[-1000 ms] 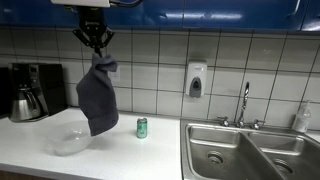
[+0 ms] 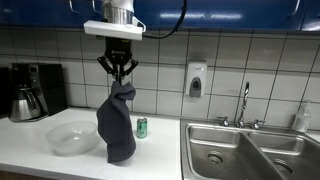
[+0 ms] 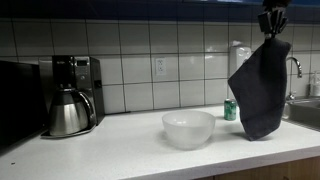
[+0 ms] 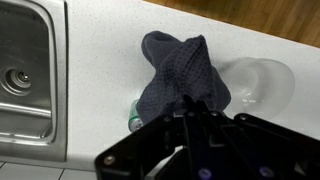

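A dark grey cloth (image 2: 116,127) hangs from my gripper (image 2: 118,80), which is shut on its upper end. In exterior view 1 the cloth's lower end comes down close to the white counter, between a clear bowl and a green can. Exterior view 2 shows the cloth (image 3: 258,88) to the right of the bowl (image 3: 188,129), with its lower corner low near the counter's front edge; whether it touches cannot be told. From the wrist, the cloth (image 4: 180,72) spreads below the fingers and covers part of the bowl (image 4: 262,88).
The green can (image 2: 142,127) stands just right of the cloth. A double sink (image 2: 220,150) with a faucet (image 2: 243,105) fills the right side. At the far left stands a coffee maker (image 2: 36,92). Free counter (image 3: 90,155) lies left of the bowl.
My gripper has moved right and lower with the cloth still in it. The cloth went from hanging over the bowl to hanging between bowl and can. Bowl and can look unmoved.
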